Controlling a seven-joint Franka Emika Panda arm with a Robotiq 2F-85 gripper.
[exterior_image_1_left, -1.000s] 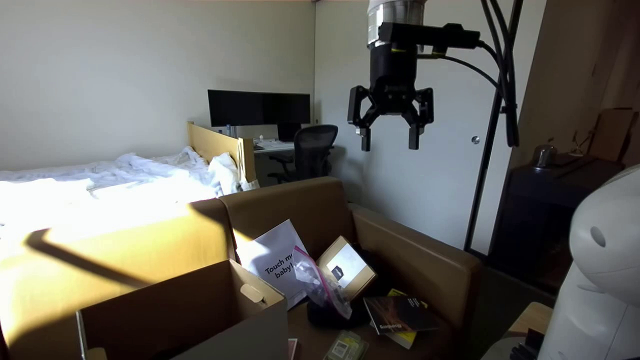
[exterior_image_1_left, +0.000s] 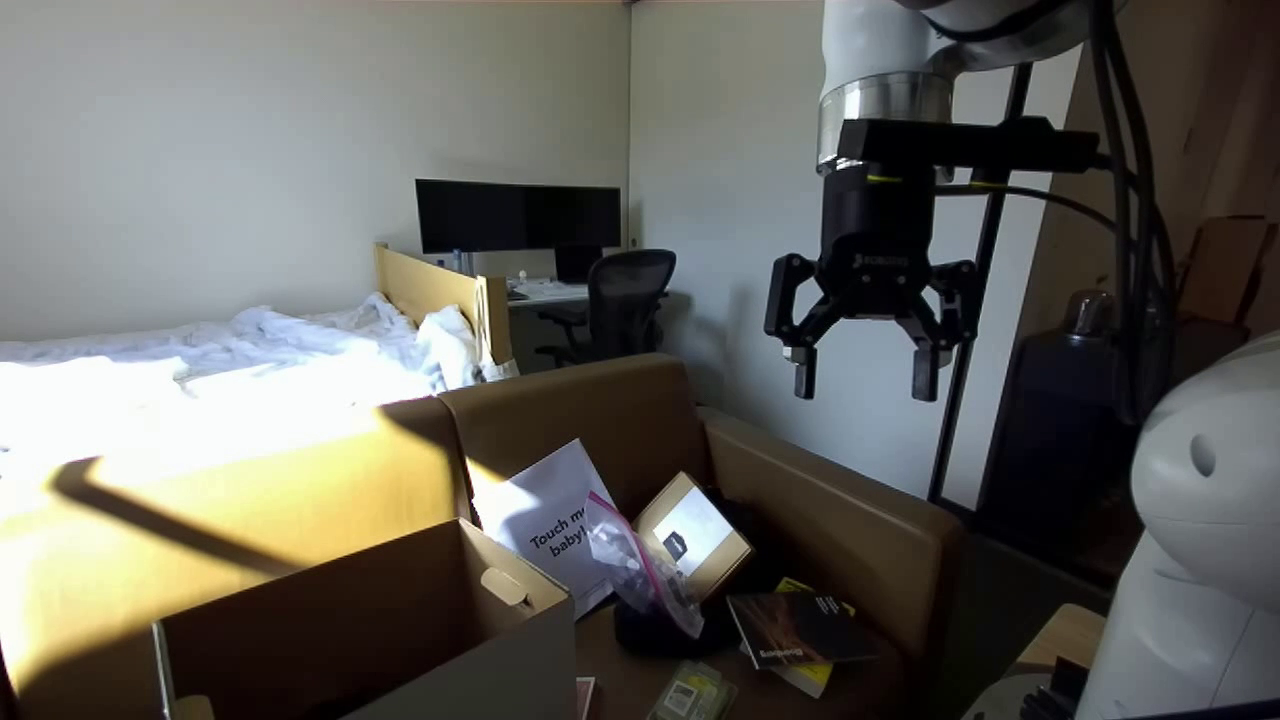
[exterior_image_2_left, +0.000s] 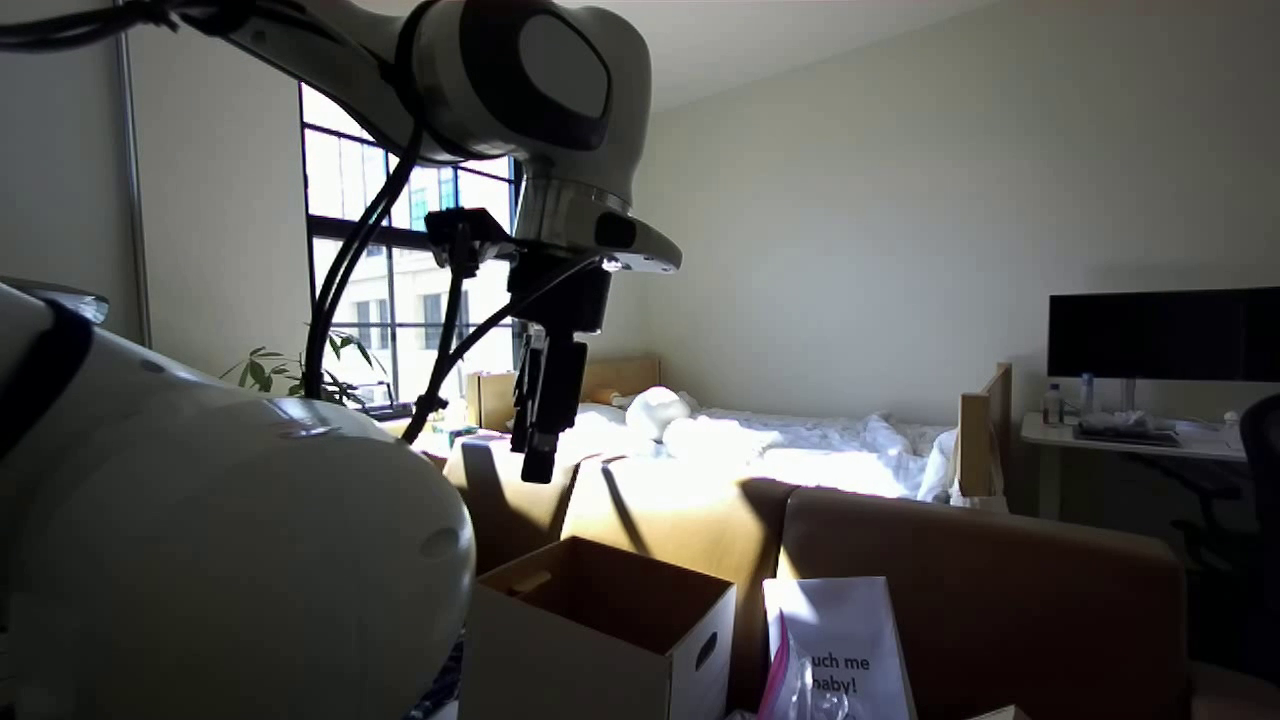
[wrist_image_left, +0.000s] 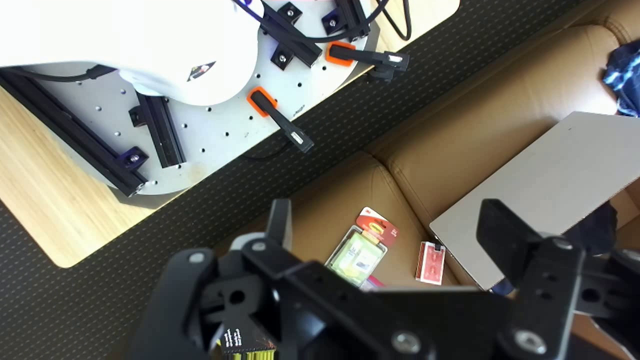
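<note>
High above the right end of the sofa, my gripper (exterior_image_1_left: 859, 382) points down with its fingers spread wide and nothing between them. In the wrist view the gripper spans a packet of sticky notes (wrist_image_left: 358, 259) and a red card pack (wrist_image_left: 430, 263), both far below on the seat. The large open box (exterior_image_1_left: 519, 636) stands on the sofa at the left of exterior view 1. A white "Touch me baby!" bag (exterior_image_1_left: 546, 510), a clear zip bag (exterior_image_1_left: 648, 576), a small cardboard box (exterior_image_1_left: 696, 534) and a dark book (exterior_image_1_left: 801, 629) rest at the right end.
The brown sofa (exterior_image_1_left: 840, 480) has a raised backrest and armrest. My base stands on a wooden table (wrist_image_left: 66, 222) with black clamps, apart from the sofa across a strip of dark carpet (wrist_image_left: 240, 204). A bed (exterior_image_2_left: 828, 450) lies behind the sofa.
In exterior view 1 my gripper has moved right and down, and appears larger. Its fingers remain spread, and the things on the sofa have not moved.
</note>
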